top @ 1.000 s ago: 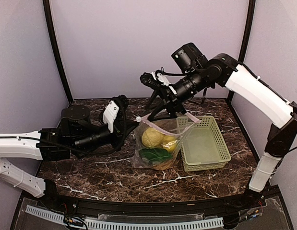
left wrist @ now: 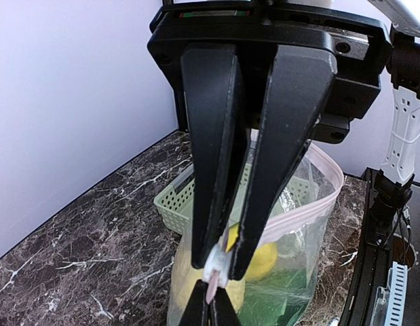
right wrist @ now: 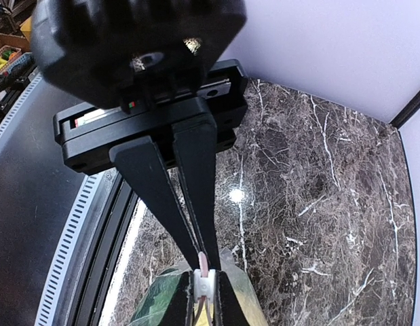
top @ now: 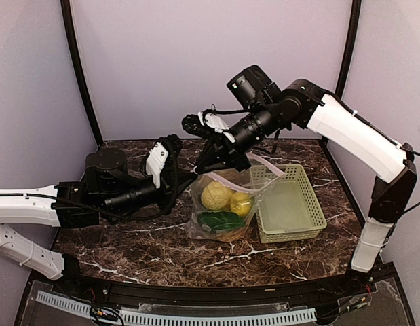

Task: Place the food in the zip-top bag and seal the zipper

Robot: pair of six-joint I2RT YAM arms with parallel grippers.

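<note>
A clear zip top bag (top: 196, 221) with a pink zipper strip stands on the marbled table. Inside it are a pale round food (top: 215, 195), a yellow food (top: 241, 204) and something green (top: 221, 221). At the bag's left upper corner, my left gripper is shut on the pink zipper end. Right beside it, my right gripper is shut on the white zipper slider (left wrist: 216, 263), fingertips almost touching the left ones. Towards the basket the mouth of the bag gapes, its pink strips (left wrist: 311, 214) apart.
A pale green basket (top: 291, 234), empty, stands right of the bag, with the bag's open side leaning over its edge. Bare table (top: 142, 251) lies to the left and in front. Both arms crowd together above the bag's left corner.
My right gripper has come down and left to the bag's corner, where it has shut on the white slider. The left arm and the basket have stayed put.
</note>
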